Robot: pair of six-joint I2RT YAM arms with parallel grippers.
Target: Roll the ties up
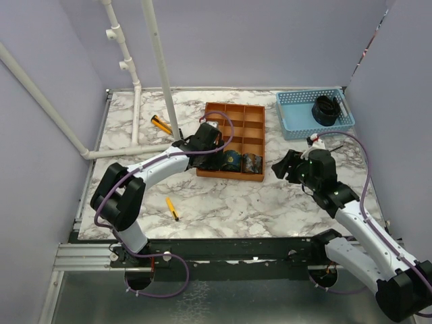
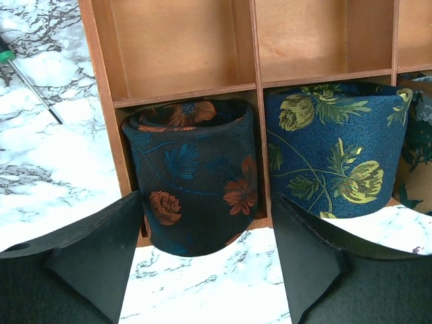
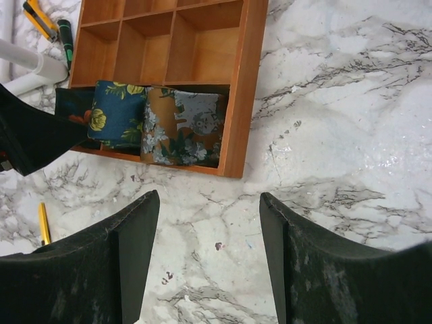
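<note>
Three rolled ties fill the front compartments of the wooden box [image 1: 235, 105]. In the left wrist view the dark tie with orange flowers [image 2: 196, 185] sits in the corner compartment, its lower edge bulging over the front wall. Beside it stand the navy tie with yellow flowers [image 2: 337, 152] and the brown and grey tie [image 3: 182, 128]. My left gripper is open, one finger on either side of the dark tie; contact cannot be made out. Over bare marble right of the box, my right gripper stands open and empty.
The box's other compartments look empty where visible. A blue basket [image 1: 297, 121] holding a black coil [image 1: 325, 110] stands at the back right. A yellow tool [image 1: 172, 208] lies in front; a white pipe [image 1: 162, 67] rises near the left arm.
</note>
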